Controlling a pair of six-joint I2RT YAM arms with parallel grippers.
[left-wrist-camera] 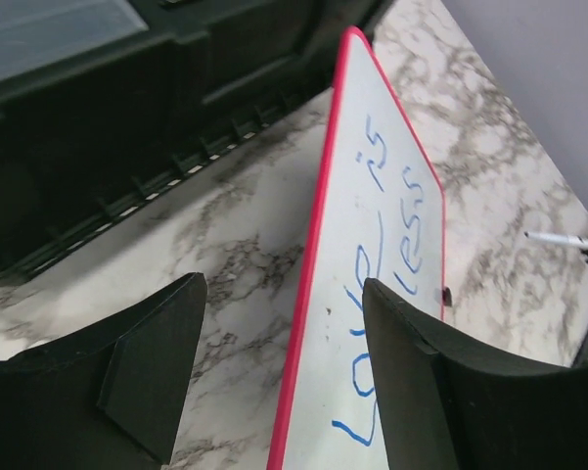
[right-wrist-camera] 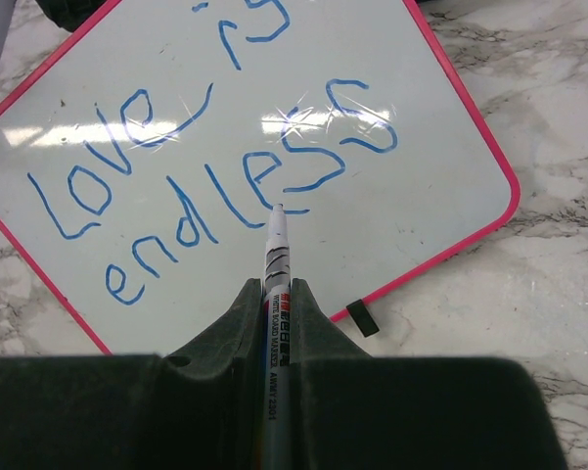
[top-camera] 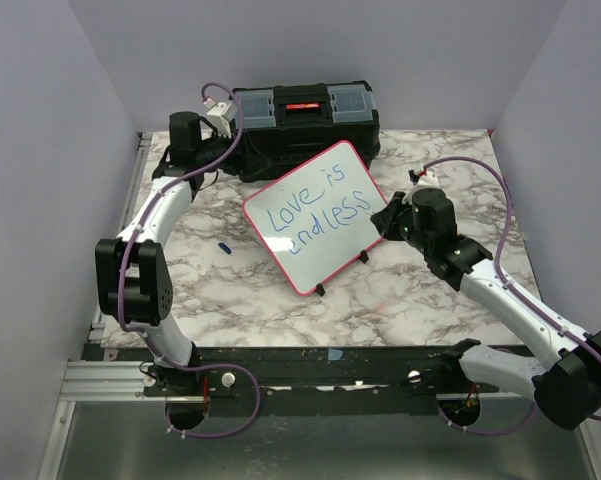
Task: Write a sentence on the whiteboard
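The white board (top-camera: 302,260) with a red edge lies tilted on the table, bearing "Love is endless" in blue handwriting (right-wrist-camera: 176,227). My left gripper stands open off the board's upper-left corner; nothing is between its fingers, and the board's edge shows beyond the gap. In the right wrist view, my right gripper is shut on a white marker (right-wrist-camera: 278,253). The marker's tip appears over the board by the "e" and "s" of "endless"; whether it touches cannot be told there, though the left wrist view shows a white marker tip (left-wrist-camera: 558,238) away from the board.
A black toolbox (top-camera: 305,130) stands behind the board, close to the left gripper. A small blue piece (top-camera: 225,247) lies on the marble table left of the board. Free table surface (top-camera: 210,300) extends at front left.
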